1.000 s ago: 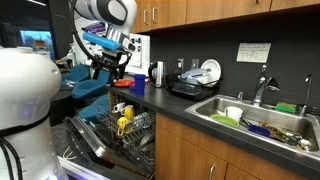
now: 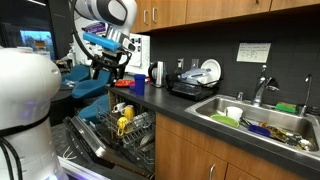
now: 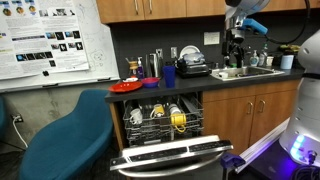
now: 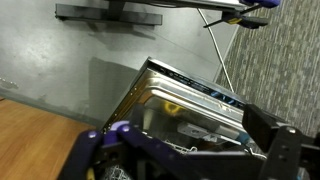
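Observation:
My gripper is open, its dark fingers set wide apart at the bottom of the wrist view with nothing held between them. In the first exterior view the arm hangs the gripper (image 2: pixel 106 70) in the air, above the open dishwasher. Below, the dishwasher rack (image 3: pixel 150 128) is pulled out and holds several dishes. A yellow mug (image 2: pixel 123 124) hangs at the rack's front, also plain in the second exterior view as a yellow mug (image 3: pixel 179 122). The lowered dishwasher door (image 3: pixel 170 155) lies in front of the rack.
A sink (image 2: pixel 262 118) with several items stands right of the dishwasher. On the counter are a blue cup (image 3: pixel 169 76), a red plate (image 3: pixel 127 87) and a dark dish rack (image 3: pixel 192 71). A teal chair (image 3: pixel 65 140) stands at the left. The air round the gripper looks clear.

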